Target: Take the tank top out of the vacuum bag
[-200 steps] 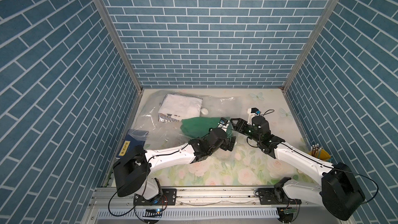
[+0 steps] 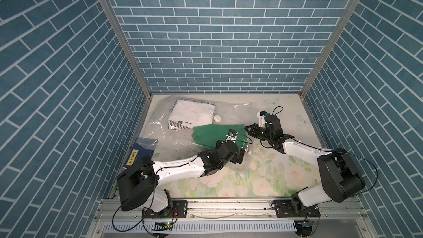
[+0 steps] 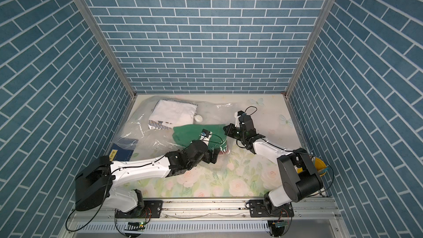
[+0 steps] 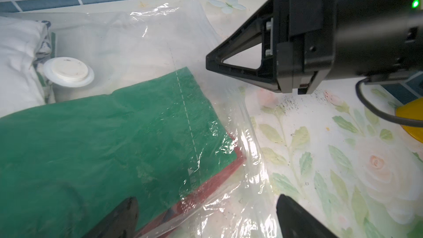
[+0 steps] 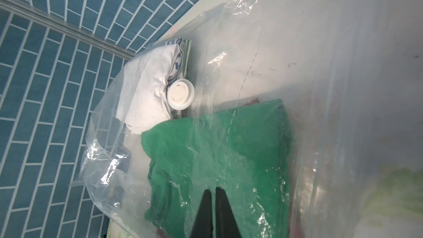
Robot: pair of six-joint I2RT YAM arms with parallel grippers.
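Observation:
A folded green garment [image 4: 132,141], with a red edge showing along its lower side, lies inside a clear plastic bag [image 4: 246,158]. A folded white garment [image 2: 191,113] is in the bag's far left part; which one is the tank top I cannot tell. My left gripper is open above the bag's near right edge, its fingers spread and nothing held between them. In the left wrist view my right gripper hovers by the bag's right edge. Its fingers are nearly together, with only a thin slit between them and nothing visibly held.
A white round valve [image 2: 217,118] sits on the bag between the garments. At the left lies a dark blue box [image 2: 141,149] with a yellow label. A yellow container [image 3: 320,165] stands at the right wall. The flowered table [image 2: 273,176] is clear at the front.
Compared with a second ago, my left gripper has shifted slightly left and down, and my right gripper has moved down and toward the back. Garments and bag look unmoved.

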